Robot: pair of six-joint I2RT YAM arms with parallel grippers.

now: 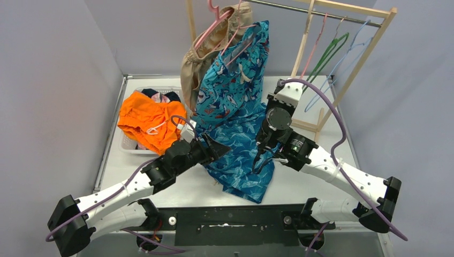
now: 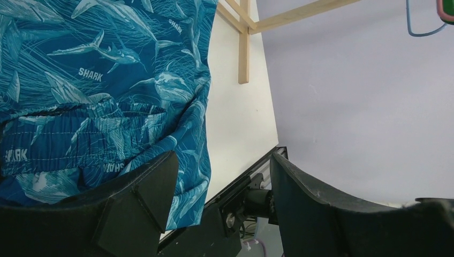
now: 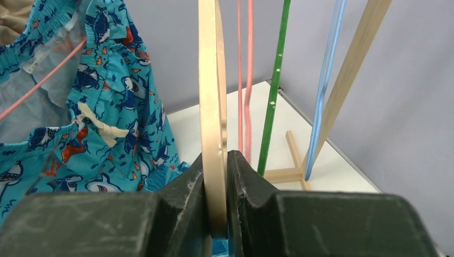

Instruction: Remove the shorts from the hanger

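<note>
Dark blue shark-print shorts (image 1: 243, 160) lie spread on the table in the middle, clear of any hanger; their elastic waistband (image 2: 80, 136) shows in the left wrist view. Over their left part stands my left gripper (image 1: 224, 150), its fingers apart and empty. My right gripper is shut on a pale wooden-coloured hanger (image 3: 211, 107), which reaches up to the rail (image 1: 292, 7). No cloth hangs on that hanger. Brighter blue shark-print shorts (image 1: 230, 88) and beige shorts (image 1: 194, 75) still hang on pink hangers at the left.
Pink, green (image 1: 332, 53) and blue (image 1: 348, 61) empty hangers crowd the rail's right end, close to the rack's wooden post (image 1: 369, 53). Orange shorts (image 1: 142, 120) lie on other clothes in a white basket (image 1: 128, 143) at left. The table's right front is bare.
</note>
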